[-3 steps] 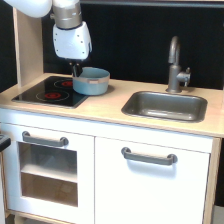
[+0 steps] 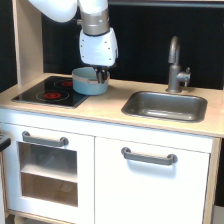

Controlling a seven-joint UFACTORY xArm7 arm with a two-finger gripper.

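A blue-grey pot (image 2: 88,87) stands upright on the counter, beside and partly over the right edge of the black stove top. My gripper (image 2: 102,74) hangs at the pot's right side, its dark fingers low by the rim. The fingers are small and blend into the black background, so whether they touch or grip the rim cannot be made out.
The black stove top (image 2: 50,92) has two red burner rings at the left. A grey sink (image 2: 165,105) with a dark faucet (image 2: 177,68) lies to the right. Below are a cabinet with a window (image 2: 48,175) and a white door (image 2: 150,190), both with grey handles.
The arm has moved right, taking my gripper from the pot's left side to its right side. The pot sits very slightly farther left than before.
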